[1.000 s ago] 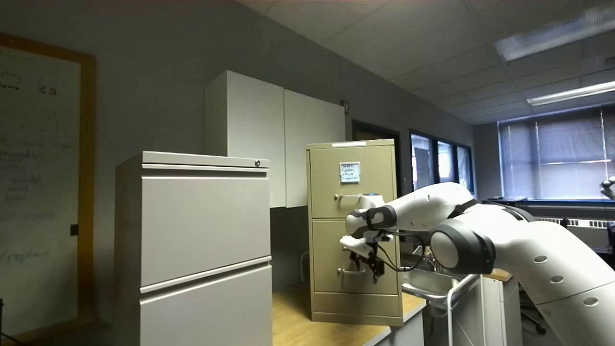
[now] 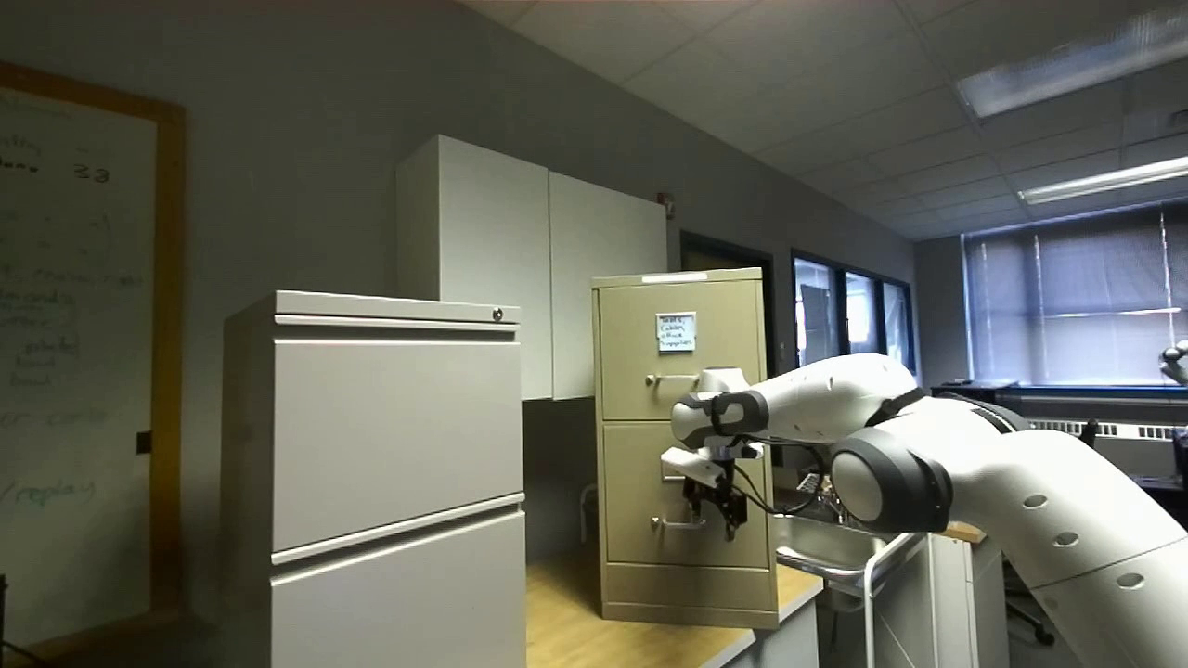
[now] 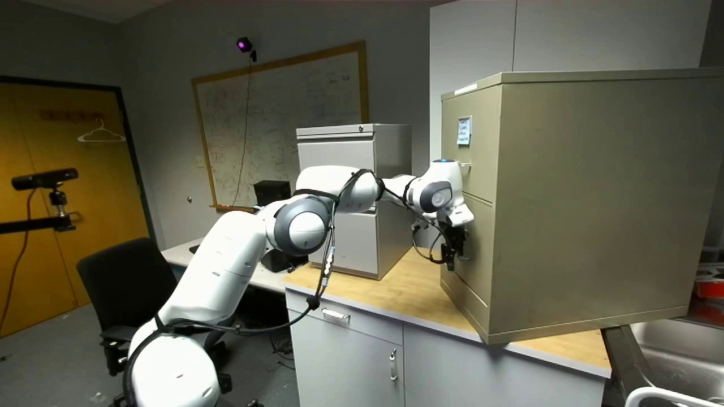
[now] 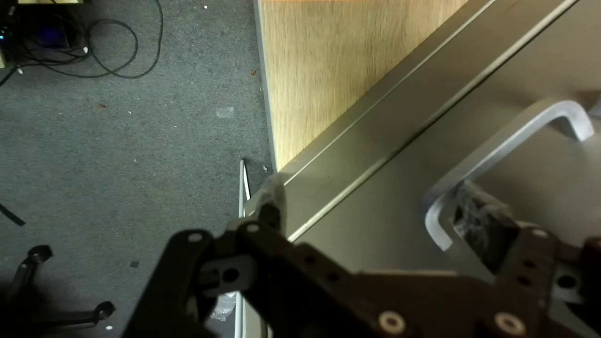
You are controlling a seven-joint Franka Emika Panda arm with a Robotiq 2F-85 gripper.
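Note:
A tan filing cabinet (image 2: 685, 334) shows two closed drawers, each with a pale bar handle. My gripper (image 2: 713, 521) is at the lower drawer in front of its handle (image 2: 677, 523). In the wrist view, the gripper is open, its two fingers wide apart. One fingertip (image 4: 474, 205) overlaps the near end of the lower handle (image 4: 507, 141), apparently in the gap between bar and drawer face; contact cannot be told. The other finger (image 4: 273, 200) is out by the cabinet's edge, clear of the handle. Nothing shows gripped between them.
The cabinet stands on a wooden counter (image 3: 414, 285), turned so a bottom corner reaches the counter's front edge. A grey filing cabinet (image 3: 339, 244) is farther along it. Beyond the tan cabinet lies a metal sink (image 3: 672, 353). Open floor (image 4: 169, 152) lies before the counter.
My gripper has shifted slightly up and to the right in exterior view 1. Both drawers look as closed as before.

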